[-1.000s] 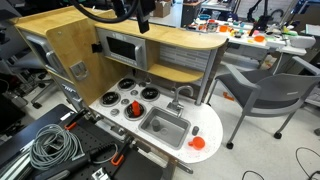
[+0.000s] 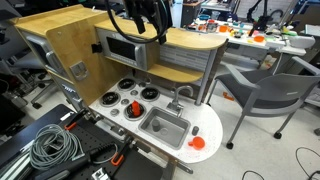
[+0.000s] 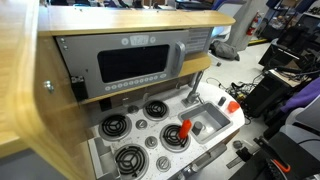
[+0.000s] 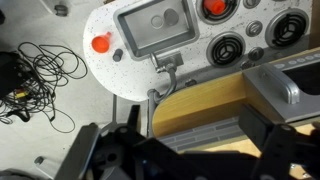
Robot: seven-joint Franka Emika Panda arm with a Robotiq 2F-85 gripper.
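High above the kitchen set, my gripper stands open, its dark fingers wide apart and nothing seen between them. The microwave (image 3: 140,62) sits under the wooden shelf, its door closed. An upright red object (image 3: 185,130) stands on the stove burner nearest the sink; the wrist view shows this red object (image 4: 215,8) from above. Right of the sink is a small orange-red item (image 2: 197,130), perhaps a cup. A grey cup-like thing (image 3: 197,128) is in the sink (image 2: 182,140). The faucet (image 4: 164,64) rises behind the basin.
The wooden shelf (image 2: 196,40) runs above the counter, with a tall wooden cabinet (image 3: 45,115) at the left. Coiled cable (image 2: 55,147) lies in front of the set. A grey chair (image 2: 264,92) stands at the right. White counter right of the sink is mostly clear.
In exterior view 1 my arm and gripper have shifted right and come somewhat lower over the wooden top. Objects on the counter stay where they were.
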